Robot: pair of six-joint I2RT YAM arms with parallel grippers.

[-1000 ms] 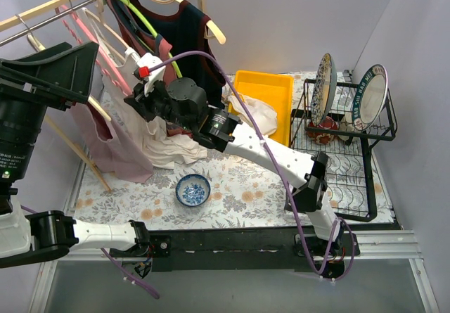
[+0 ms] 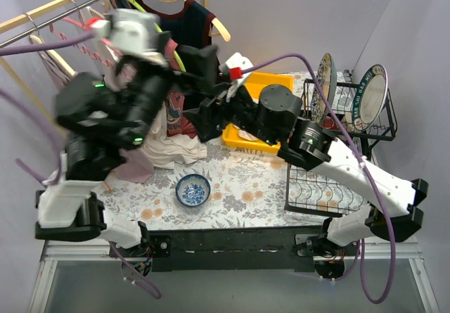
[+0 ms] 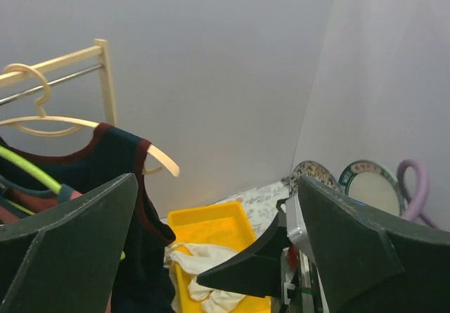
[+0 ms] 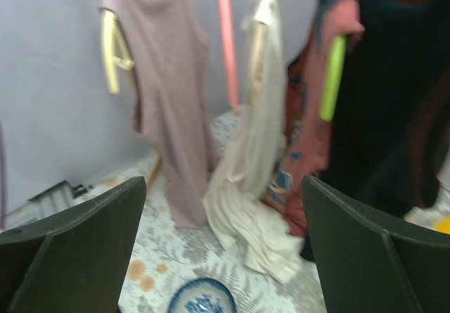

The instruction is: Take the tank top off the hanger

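Observation:
On the rack hang several tops, and which one the task means cannot be told. A dark tank top with maroon trim (image 2: 184, 26) hangs on a wooden hanger (image 2: 221, 29) at the right end; its shoulder (image 3: 133, 151) is at the left wrist view's left. A mauve tank top (image 4: 169, 81) and a white one (image 4: 246, 165) hang further left. My left gripper, open, faces past the dark top, with no cloth between its fingers. My right gripper is open and empty, facing the hanging clothes; its black finger (image 3: 246, 267) shows in the left wrist view.
A yellow tray (image 3: 211, 221) with white cloth stands behind the arms. A blue-patterned bowl (image 2: 193, 190) sits on the table. The dish rack (image 2: 330, 186) with plates is at the right. Both arms are close together near the rack's end.
My left arm has swung from the far left to the middle, over the clothes, and is blurred. The right arm has pulled back to the right, away from the garments.

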